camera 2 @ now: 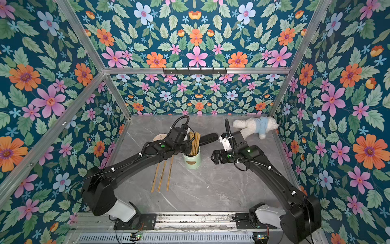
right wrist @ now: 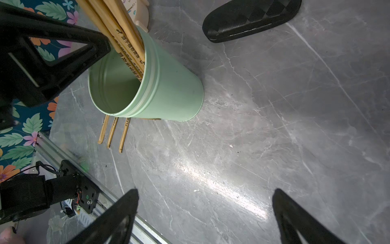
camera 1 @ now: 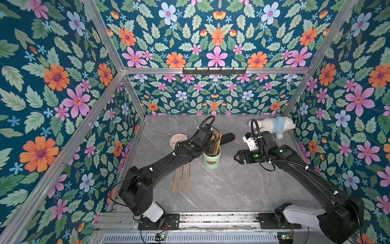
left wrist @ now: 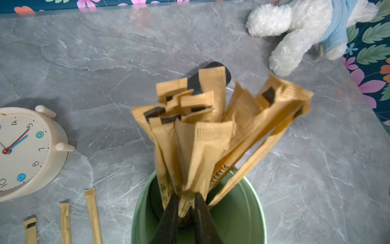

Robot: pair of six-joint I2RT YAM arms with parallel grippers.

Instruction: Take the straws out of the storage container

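Observation:
A mint green cylindrical container (camera 1: 211, 163) holds a bunch of paper-wrapped straws (left wrist: 211, 146). My left gripper reaches down into the bunch, fingers close around one wrapped straw near the container's mouth; whether they grip it I cannot tell. Three loose straws (camera 2: 161, 174) lie on the table left of the container. My right gripper stands open right of the container, above bare table, with nothing between its fingers.
A cream clock (left wrist: 28, 158) lies behind the loose straws. A black oblong case (right wrist: 249, 20) lies behind the container, and a white plush toy (camera 2: 254, 124) in the back right corner. The right and front of the table are mostly clear.

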